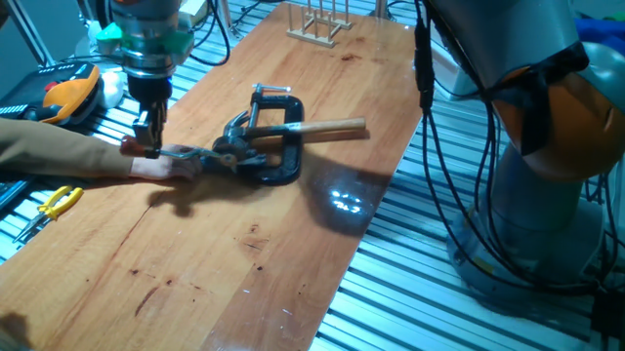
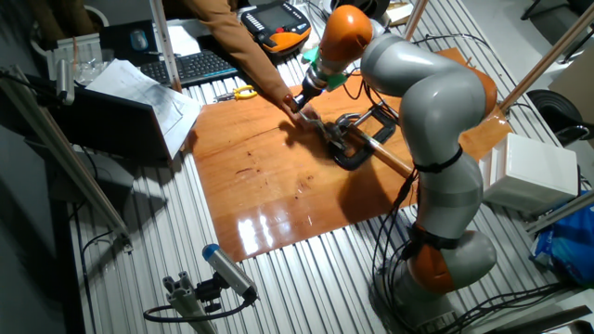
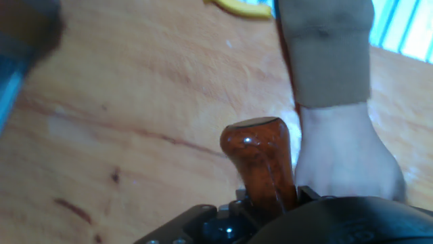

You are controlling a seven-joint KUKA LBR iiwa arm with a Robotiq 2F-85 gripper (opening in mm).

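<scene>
A red-brown wooden handle (image 3: 260,159) rises between the black fingers at the bottom of the wrist view, and my gripper (image 1: 149,151) is shut on it. From there a thin metal rod (image 1: 190,153) runs right toward the dark metal tool parts (image 1: 227,159) beside the black C-clamp (image 1: 290,146). A person's hand (image 1: 161,168) is just beneath the rod, its forearm coming in from the left. Across the clamp lies a claw hammer with a pale wooden handle (image 1: 327,126). The fingertips are mostly hidden in the wrist view.
Yellow-handled pliers (image 1: 61,202) lie at the table's left edge. A small wooden rack (image 1: 317,24) stands at the far end. The near part of the wooden table (image 1: 186,283) is clear. The person's sleeve (image 2: 243,46) is close to my gripper.
</scene>
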